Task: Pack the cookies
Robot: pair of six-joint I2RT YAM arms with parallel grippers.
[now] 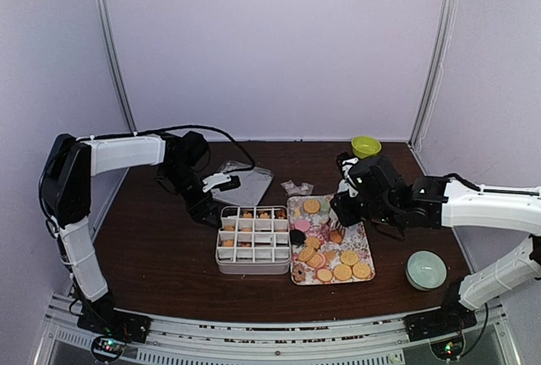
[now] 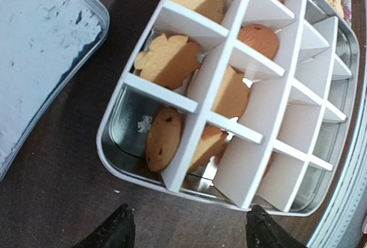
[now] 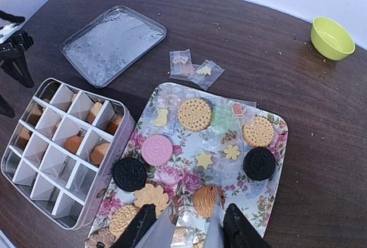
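The sorting box [image 1: 254, 268] with white dividers stands mid-table. Several cookies [image 2: 163, 139] lie in its compartments and others look empty. My left gripper is open beside the box's left side, its fingers [image 2: 117, 231] apart with nothing between them. On the floral tray [image 3: 275, 202] lie round, flower-shaped and dark cookies [image 3: 259, 164]. Over that tray my right gripper is shut on shiny tongs [image 3: 215, 228], whose two arms point forward. A brown cookie [image 3: 205, 202] is by the tong tips; whether they pinch it, I cannot tell.
A clear lid [image 1: 241, 186] lies behind the box. Small bags [image 3: 195, 70] rest behind the floral tray. A green bowl [image 1: 365, 146] stands at the back right, a pale bowl [image 1: 426, 270] at the front right. Dark table in front of the box is free.
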